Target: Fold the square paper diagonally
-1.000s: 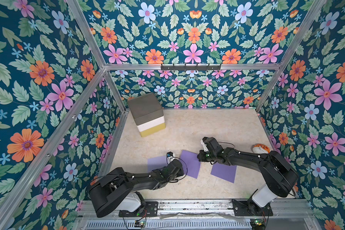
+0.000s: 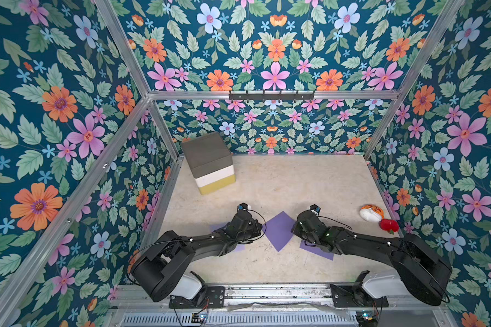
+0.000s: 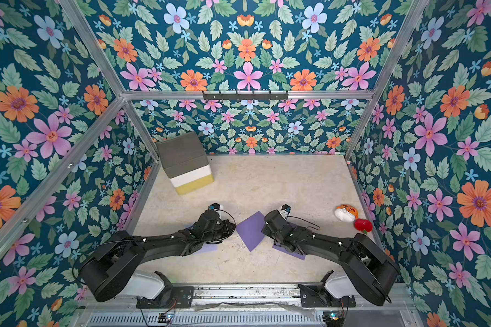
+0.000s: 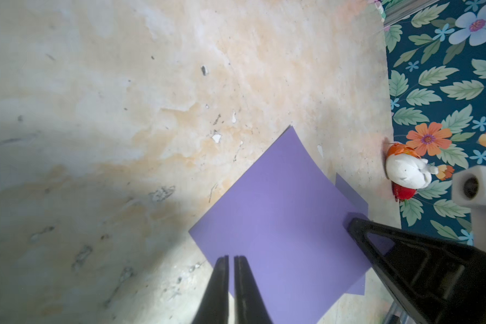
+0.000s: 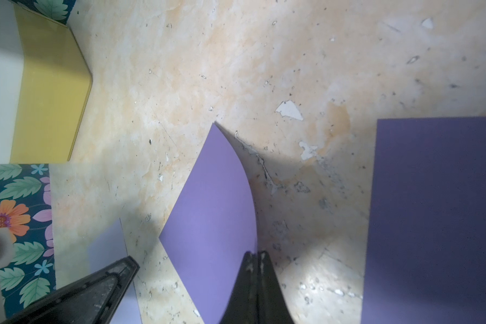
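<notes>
A purple square paper (image 2: 278,231) lies turned diamond-wise at the middle front. In the right wrist view that paper (image 5: 210,216) has its edge lifted and bowed where my right gripper is shut at it; in the left wrist view the right fingers are at its right corner. My left gripper hovers over the paper's left part; its narrow fingertips are blurred, with a small gap between them and nothing seen held. Other purple sheets lie under each arm (image 2: 316,250).
A grey, white and yellow block (image 2: 207,163) stands at the back left. Orange-white (image 2: 371,212) and red (image 2: 388,224) soft objects sit at the right edge. The table behind the papers is clear.
Over the last second my left arm has moved up toward the back, and my right gripper has moved right and toward the front; the middle paper has shifted and turned slightly.
</notes>
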